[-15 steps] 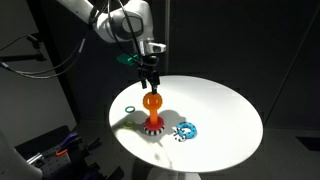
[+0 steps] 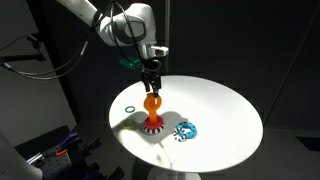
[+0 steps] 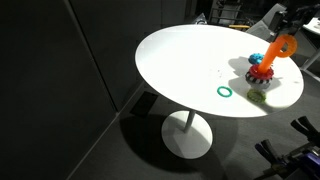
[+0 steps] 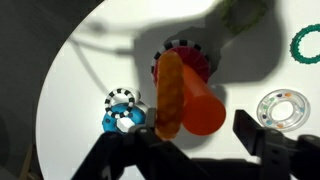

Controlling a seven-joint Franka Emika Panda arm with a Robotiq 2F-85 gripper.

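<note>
An orange ring (image 4: 170, 95) stands on edge against the orange post (image 4: 205, 112) in the wrist view; its broad opening faces exterior view 1, where the ring (image 2: 152, 103) appears at the post's top. Around the post's foot lie a red ring and a black-and-white ring (image 2: 153, 126). My gripper is directly above, its fingers apart. The left finger (image 4: 140, 147) comes close to the orange ring's lower end; whether they touch is unclear. The right finger (image 4: 246, 128) is clear of the post.
A blue ring (image 2: 187, 130) with a smaller black-and-white ring lies right of the post in exterior view 1. A teal ring (image 3: 224, 92), an olive-green ring (image 3: 256, 96) and a clear ring (image 4: 283, 110) lie nearby. Much of the white round table (image 3: 185, 60) is bare.
In exterior view 1 my gripper has shifted slightly right and down, over the orange ring. The post and the rings on the table look unmoved.
</note>
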